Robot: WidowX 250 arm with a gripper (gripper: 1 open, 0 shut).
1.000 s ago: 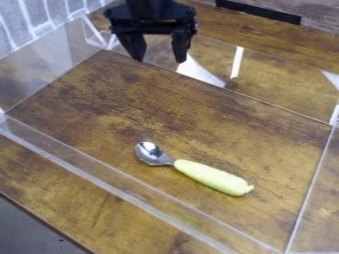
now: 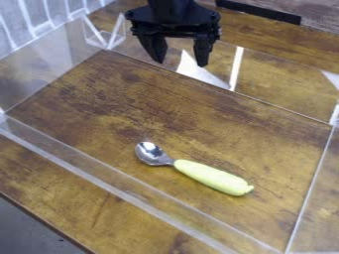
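Observation:
A spoon (image 2: 205,174) with a metal bowl and a pale yellow-green handle lies on the wooden floor of a clear-walled enclosure, in the lower middle of the view. My black gripper (image 2: 180,48) hangs at the top centre, well behind and above the spoon, open, with nothing visible between its fingers.
Transparent walls (image 2: 159,209) surround the wooden work area on the sides, front and back. The floor between gripper and spoon is clear. A black bar (image 2: 265,12) lies at the back right, and white railing stands at the top left.
My gripper has shifted slightly to the right over the last second. The spoon has not moved.

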